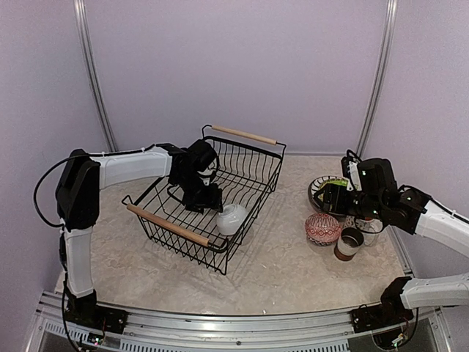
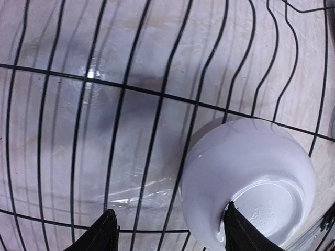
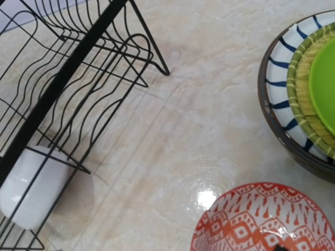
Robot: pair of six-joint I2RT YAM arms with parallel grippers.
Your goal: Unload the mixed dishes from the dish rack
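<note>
A white bowl [image 1: 232, 219] lies bottom up and tilted at the near right end of the black wire dish rack [image 1: 167, 224]. My left gripper [image 1: 203, 200] is low inside the rack, just left of that bowl. In the left wrist view its fingers [image 2: 106, 234] stand apart; the right one overlaps the white bowl [image 2: 248, 172], the left one is clear of it. Whether the fingers bear on the bowl cannot be made out. On the right, my right gripper [image 1: 335, 199] hovers over the plates; its fingers are hard to see.
A patterned plate [image 1: 314, 188] with green dishes on it stands at the right. Near it are a red patterned bowl [image 1: 323, 229], a cup [image 1: 349, 243] and a clear glass [image 1: 372, 227]. Bare table [image 1: 282, 257] lies between these and the rack.
</note>
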